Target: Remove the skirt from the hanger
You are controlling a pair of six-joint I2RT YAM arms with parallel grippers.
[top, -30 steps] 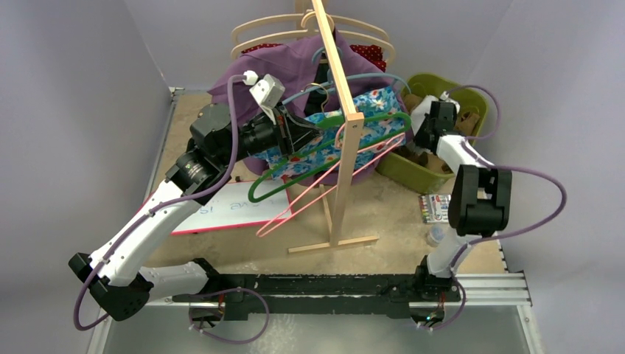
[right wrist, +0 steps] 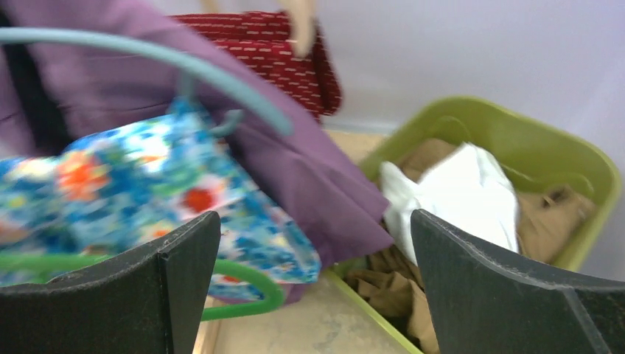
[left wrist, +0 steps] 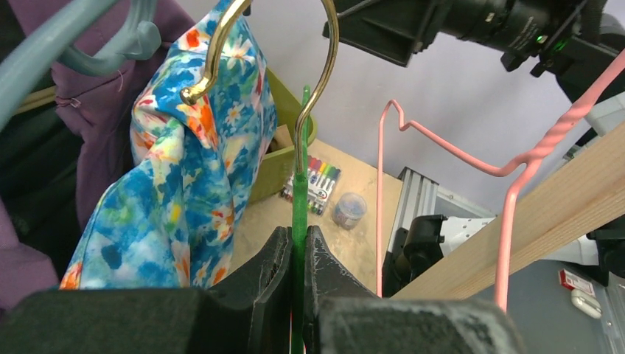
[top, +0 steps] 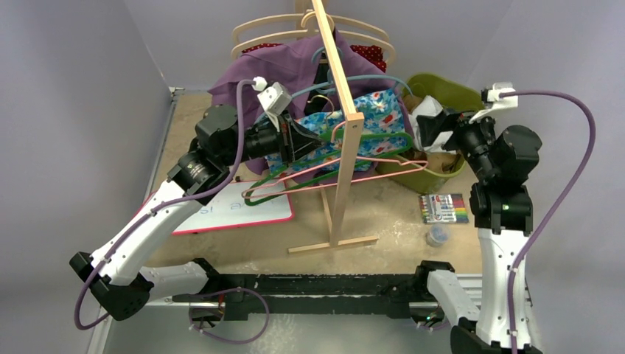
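Note:
My left gripper is shut on the green hanger, just below its gold hook, beside the wooden rack's top bar. The blue floral cloth hangs behind the green hanger among the other clothes, also large in the left wrist view. My right gripper is open above the green basket at the right, its fingers framing white cloth in the basket below, with nothing clearly held. A pink hanger hangs askew across the rack post.
The green basket holds white and brown cloth. A marker set and small jar lie on the right of the table. A whiteboard lies at the left. The wooden rack post stands centrally.
My right gripper has risen out of the basket as the arm lifted and swung. The pink hanger has turned more horizontal. My left gripper has shifted slightly with the green hanger.

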